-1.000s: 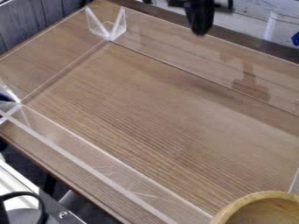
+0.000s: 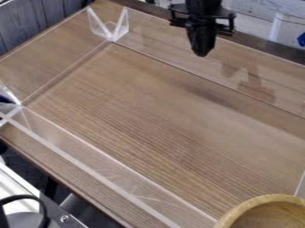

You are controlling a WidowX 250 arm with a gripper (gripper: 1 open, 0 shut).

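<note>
The black gripper [image 2: 202, 46] hangs above the back edge of the wooden board, at the top centre of the camera view. Its fingers point down and look shut, with nothing visible between them. Below it lies bare wood.
A wooden bowl [image 2: 265, 214] sits at the lower right corner, partly out of frame. Clear plastic rails [image 2: 113, 169] and corner pieces [image 2: 110, 25] border the board [image 2: 161, 120], whose middle is empty. A white machine part [image 2: 14, 200] is at the lower left.
The gripper has come down and forward into fuller view at the top centre. The bowl and board look the same.
</note>
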